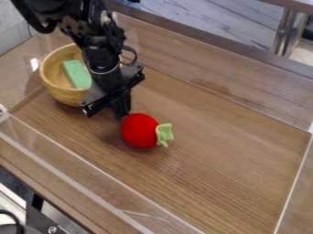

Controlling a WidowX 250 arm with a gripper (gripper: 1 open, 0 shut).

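Note:
My gripper (108, 104) is low over the table between the yellow bowl and a red tomato-like object (139, 132) with a pale green top. The bowl (54, 80) sits at the upper left with a green block (76, 72) inside, partly behind the arm. The arm comes down from the top left. Whether the fingers are open or shut, and whether anything is between them, is too small and dark to tell.
The wooden table (232, 137) is clear across its right side and front. A white post or frame edge stands at the top right. A black cable lies at the bottom left.

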